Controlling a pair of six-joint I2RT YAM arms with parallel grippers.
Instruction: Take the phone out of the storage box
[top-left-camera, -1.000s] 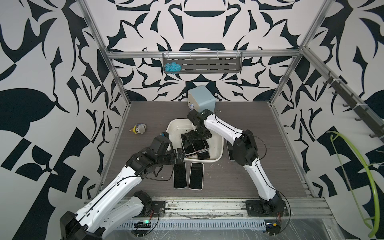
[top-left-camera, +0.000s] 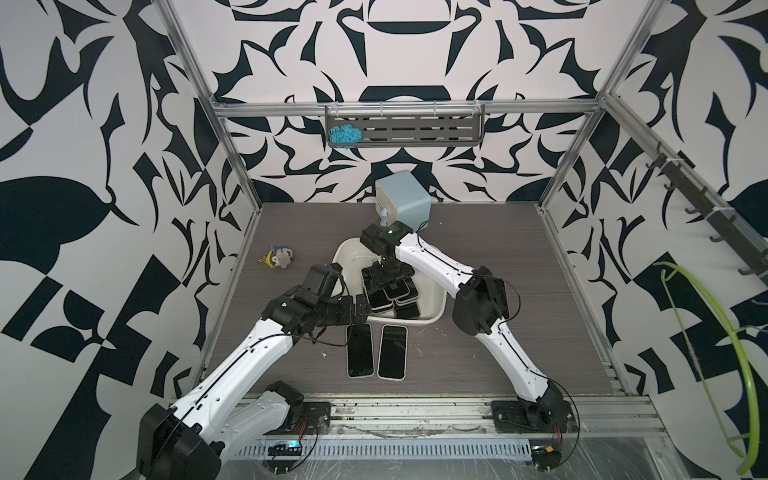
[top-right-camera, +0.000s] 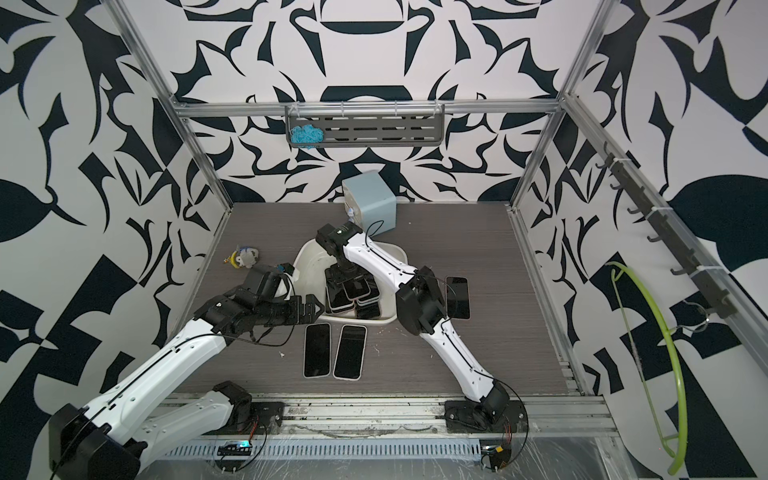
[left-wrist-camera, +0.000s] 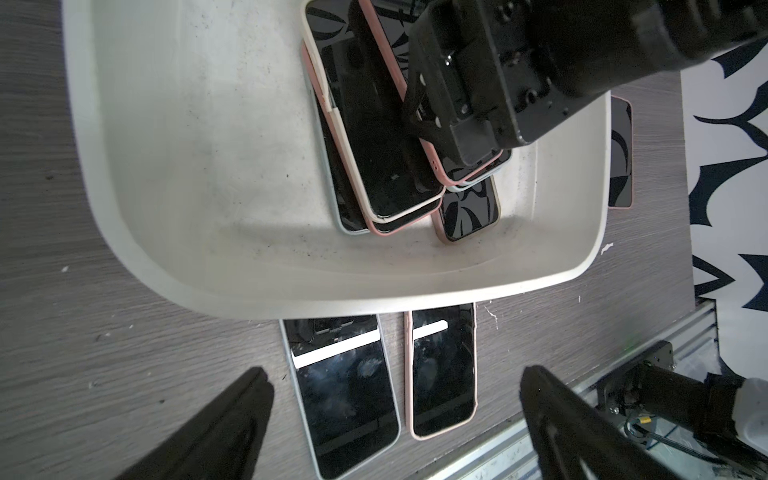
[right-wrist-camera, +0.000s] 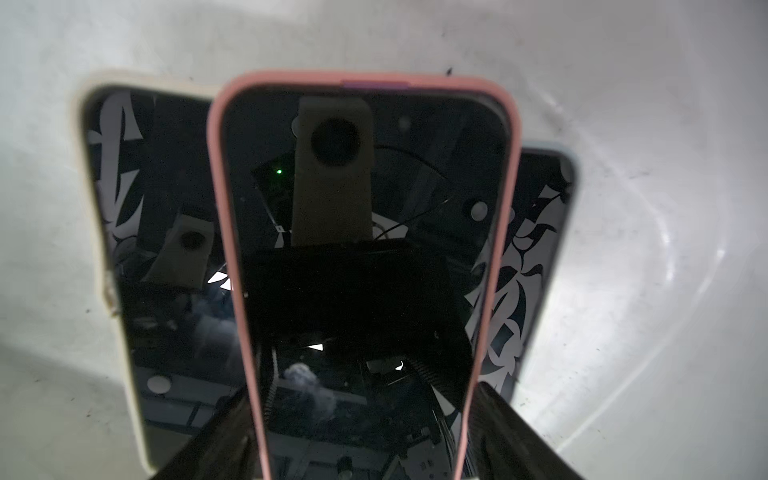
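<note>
The cream storage box (left-wrist-camera: 144, 144) holds a pile of phones with pink, white and blue cases. My right gripper is down on the pile, fingers either side of a pink-cased phone (right-wrist-camera: 360, 296); whether they grip it is unclear. Above the box's front-left rim, my left gripper stands open, nothing held. Two phones (top-left-camera: 360, 352) (top-left-camera: 392, 352) lie on the table in front of the box.
Another phone (top-right-camera: 457, 297) lies right of the box. A blue-grey container (top-left-camera: 404, 198) stands behind it, a small toy (top-left-camera: 279, 257) at the left. The table's right side is fairly clear.
My right gripper has moved left over the phone pile since a second ago. My left arm has shifted slightly, its wrist rising toward the back.
</note>
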